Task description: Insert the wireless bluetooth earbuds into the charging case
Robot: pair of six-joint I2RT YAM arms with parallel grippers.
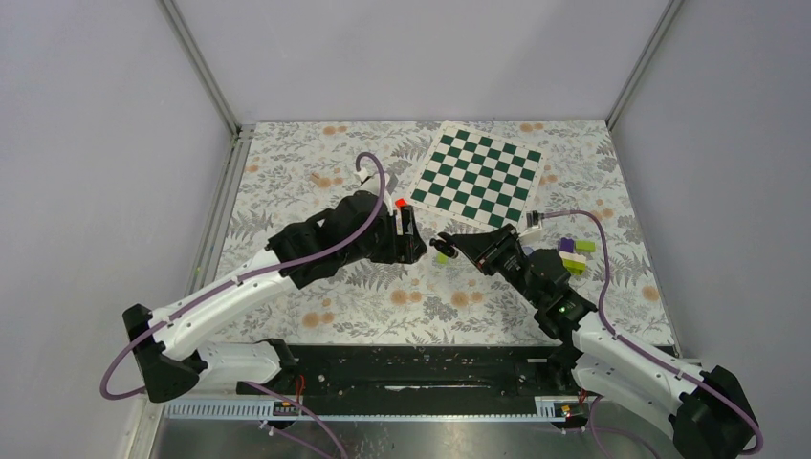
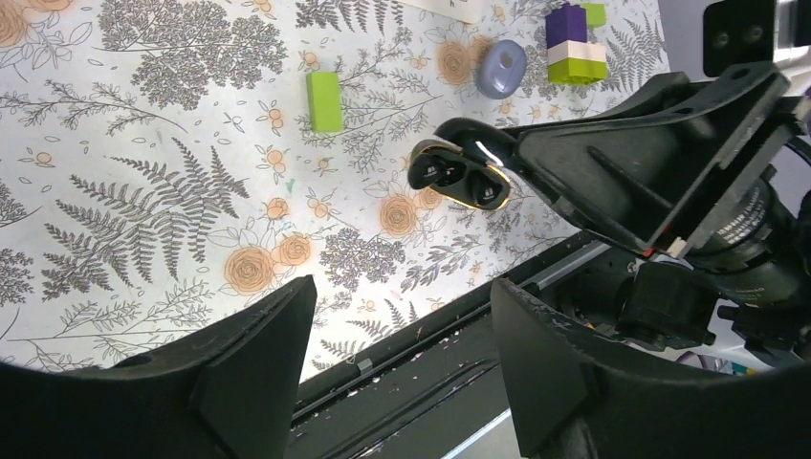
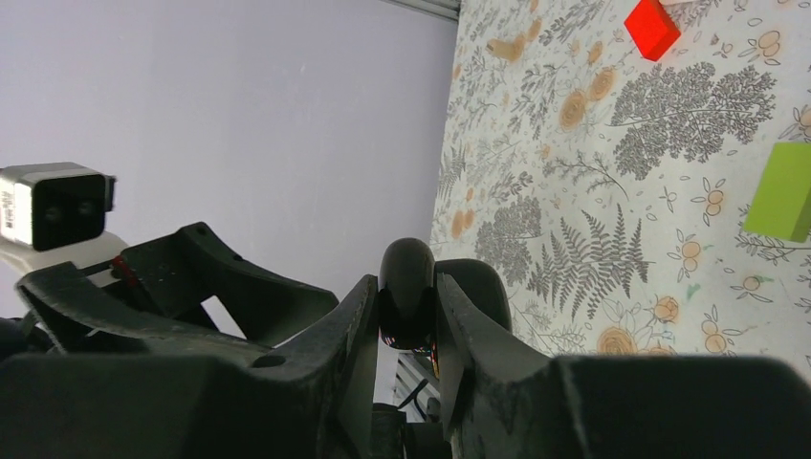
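Observation:
My right gripper is shut on the black charging case (image 2: 457, 179), which hangs over the table with its hollow inside facing the left wrist camera and its rounded end toward the right one. My left gripper stands apart from it, to the left in the top view (image 1: 411, 234), its fingers open with nothing seen between them. Whether an earbud sits in the case I cannot tell.
A checkerboard (image 1: 476, 172) lies at the back. A green block (image 2: 324, 100), red block (image 3: 652, 29), grey-blue oval object (image 2: 501, 67) and stacked blocks (image 2: 576, 62) lie on the patterned table (image 1: 316, 172). The table's front edge is below the grippers.

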